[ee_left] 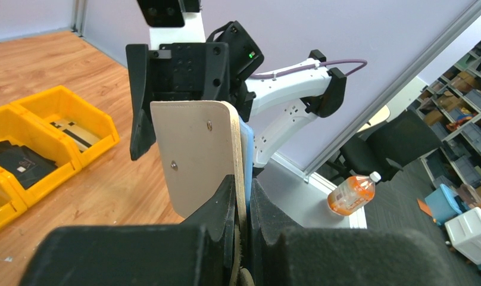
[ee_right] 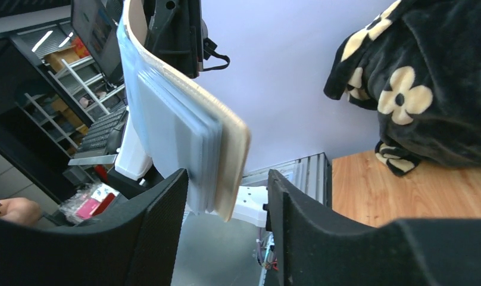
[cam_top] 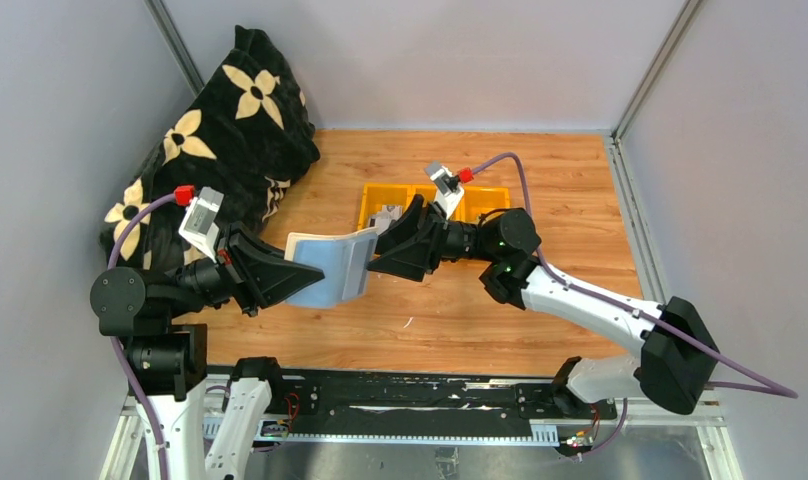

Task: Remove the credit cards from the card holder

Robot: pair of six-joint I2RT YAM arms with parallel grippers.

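The card holder (cam_top: pixel 322 268), beige outside with light-blue sleeves, stands upright in my left gripper, which is shut on it. In the top view my right gripper (cam_top: pixel 385 250) is at the holder's right end. In the right wrist view its fingers (ee_right: pixel 294 226) are apart, with the stack of blue sleeves (ee_right: pixel 187 143) reaching down toward the gap between them and lying close to one finger. Whether they touch is unclear. The individual cards are hard to tell apart.
Yellow bins (ee_left: pixel 101 146) with dark and pale items stand on the wooden table (cam_top: pixel 460 330) behind the grippers. A black flowered cushion (cam_top: pixel 220 150) fills the back left. The front middle of the table is clear.
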